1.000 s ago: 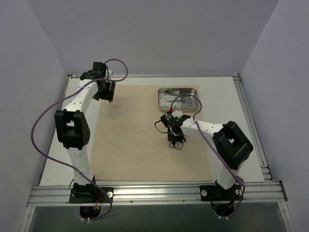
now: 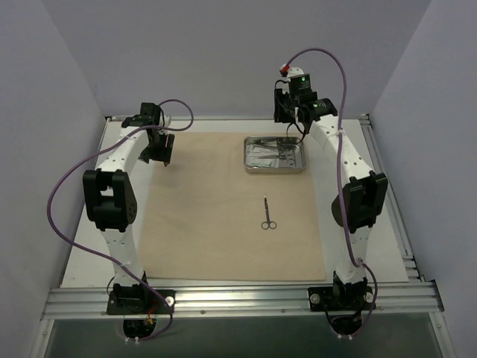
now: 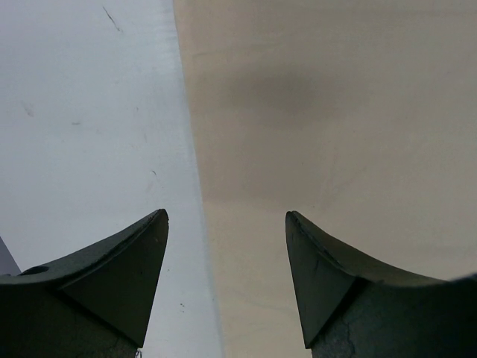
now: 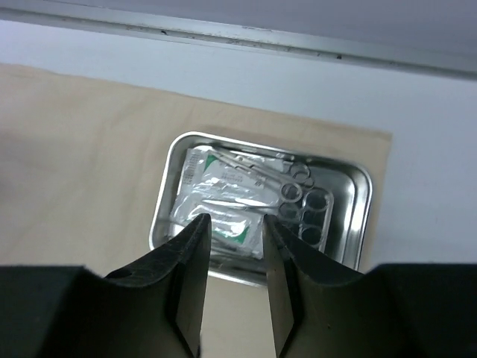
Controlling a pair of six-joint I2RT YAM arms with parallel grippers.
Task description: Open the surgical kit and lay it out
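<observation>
A steel tray (image 2: 275,168) at the upper right of the beige cloth (image 2: 216,224) holds several scissor-handled instruments and clear packets (image 4: 223,216), some printed. One dark, ring-handled instrument (image 2: 267,215) lies by itself on the cloth below the tray, tip toward the back. My right gripper is raised above the tray's area near the back edge, part open, with nothing seen between its fingers. My left gripper hangs open and empty over the cloth's left border at the upper left.
The cloth's left and lower areas are clear apart from the lone instrument. White table (image 2: 350,253) borders it on both sides, with a metal rail (image 2: 223,292) along the front and walls around.
My right arm has risen from over the lone instrument to the back, above the tray, uncovering that instrument on the cloth. The left arm has shifted slightly toward the front.
</observation>
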